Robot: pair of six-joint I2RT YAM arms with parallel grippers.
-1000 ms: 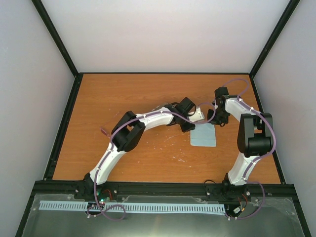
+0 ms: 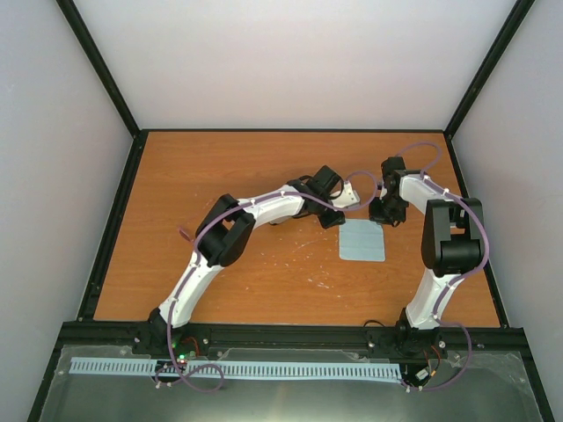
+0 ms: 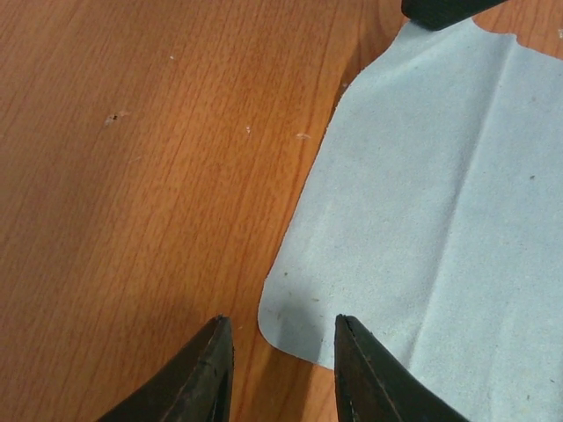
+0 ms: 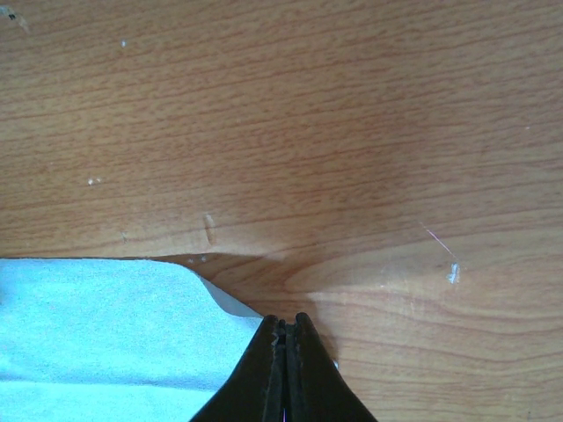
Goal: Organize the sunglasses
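A pale blue-grey square cloth (image 2: 361,242) lies on the wooden table, right of centre, also filling much of the left wrist view (image 3: 405,211). My left gripper is open over the cloth's rounded corner and the bare wood beside it, nothing between its fingers. My right gripper is shut at the cloth's corner, whose edge (image 4: 132,325) curls up slightly there; whether any cloth is pinched cannot be told. In the top view both grippers are at the cloth's far side. I cannot make out any sunglasses clearly; the arms hide part of the table.
The bare wooden table (image 2: 220,158) is mostly clear on the left and at the front. Purple cables loop along both arms. Dark frame rails and pale walls border the workspace.
My left arm has shifted slightly away from the front edge and left since a second ago, uncovering more cloth. The right arm moved very slightly.
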